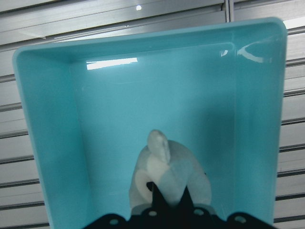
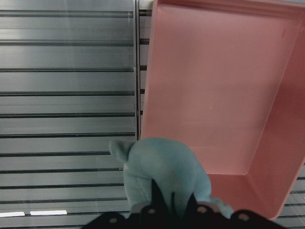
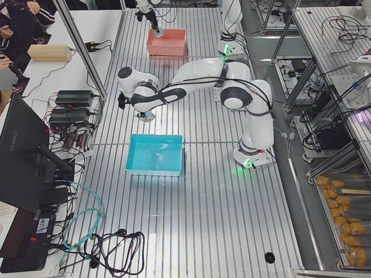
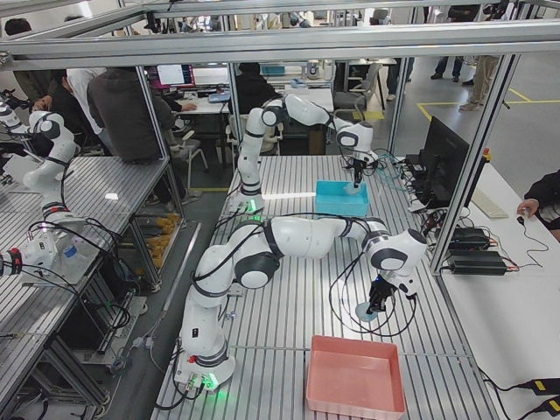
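My left gripper is shut on a white plush toy point(image 1: 167, 167), above the teal bin point(image 1: 157, 90); in the camera left view it hangs just beyond that bin's far edge. My right gripper is shut on a light-blue plush toy point(image 2: 162, 167) at the edge of the pink bin point(image 2: 209, 90); in the camera right view that toy point(image 4: 364, 311) hangs beside the bin point(image 4: 354, 376). Both fingertips are partly hidden by the toys.
The slatted metal table point(image 3: 214, 202) is largely clear around both bins. Loops of black cable point(image 3: 116, 255) lie at its near left. A monitor point(image 3: 23, 156) and metal posts stand along one side.
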